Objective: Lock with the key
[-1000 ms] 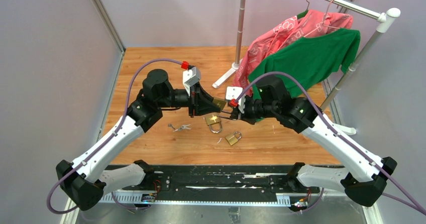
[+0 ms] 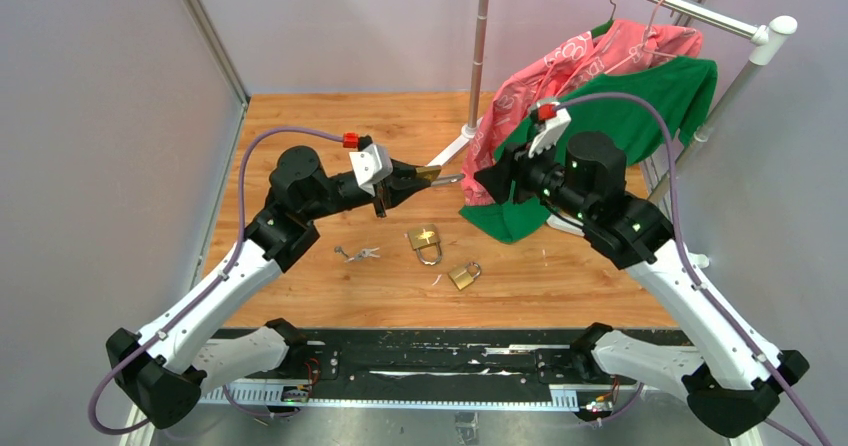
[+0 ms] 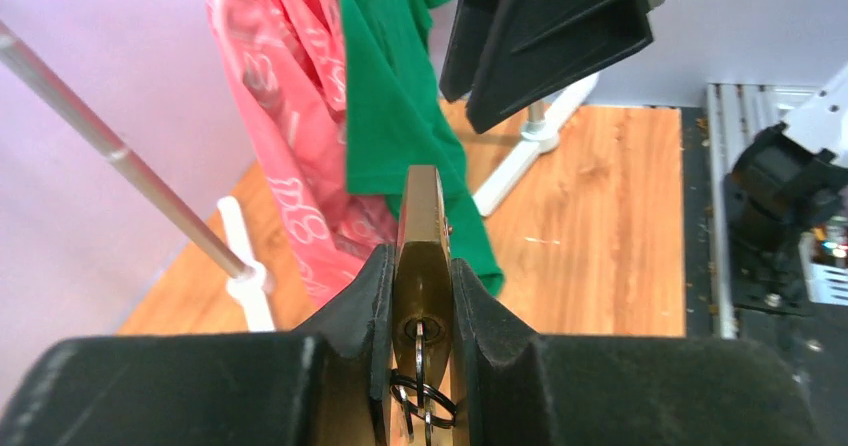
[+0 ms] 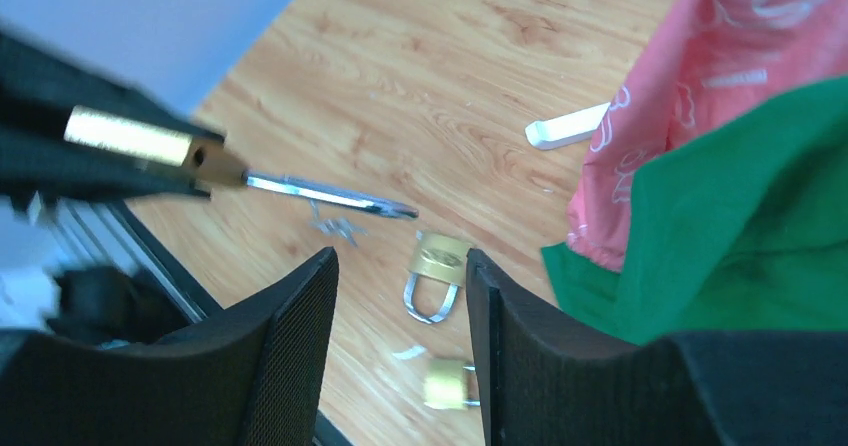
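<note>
My left gripper [image 2: 420, 181] is shut on a brass padlock [image 3: 422, 266], whose steel shackle sticks out toward the right arm in the top view. My right gripper is open with nothing visible between its fingers, a little right of and apart from the held padlock. Below on the table lie a larger brass padlock [image 2: 424, 237], a smaller one [image 2: 461, 276] and a small bunch of keys [image 2: 360, 254] to their left.
A clothes rack [image 2: 664, 2] holds a pink garment [image 2: 520, 96] and a green shirt [image 2: 630, 111], hanging down close behind my right gripper. The left part of the wooden table [image 2: 280, 126] is clear.
My right arm has pulled back up and to the right, away from the held padlock. My left gripper has shifted slightly left and up, still holding the padlock.
</note>
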